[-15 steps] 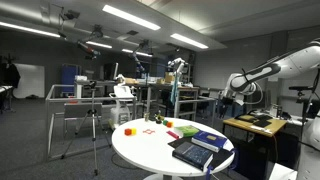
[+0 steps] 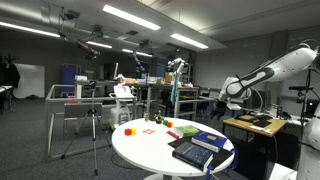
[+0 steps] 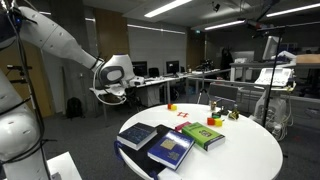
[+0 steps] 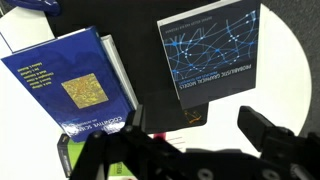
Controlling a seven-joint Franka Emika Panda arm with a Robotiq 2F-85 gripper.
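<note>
In the wrist view, a blue book [image 4: 75, 85] titled Cognitive Science lies at the left. A dark book [image 4: 210, 55] with a network pattern, Probabilistic Graphical Models, lies at the right. Below and between them is my gripper, its fingers spread wide with no object between them. Green shows beneath the blue book's lower edge. Exterior view 2 has my gripper [image 3: 118, 91] raised above the table's left side, apart from the books. There, the dark book [image 3: 139, 137], blue book [image 3: 171, 150] and green book [image 3: 202, 137] rest close together.
The round white table [image 3: 245, 160] has bare surface on its right side. Small red and yellow blocks [image 3: 214, 122] sit beyond the green book. A tripod [image 2: 95, 120] stands on the floor beside the table in exterior view 1.
In exterior view 1, my arm has shifted slightly, with its gripper end a little lower and farther left. The books have not visibly moved.
</note>
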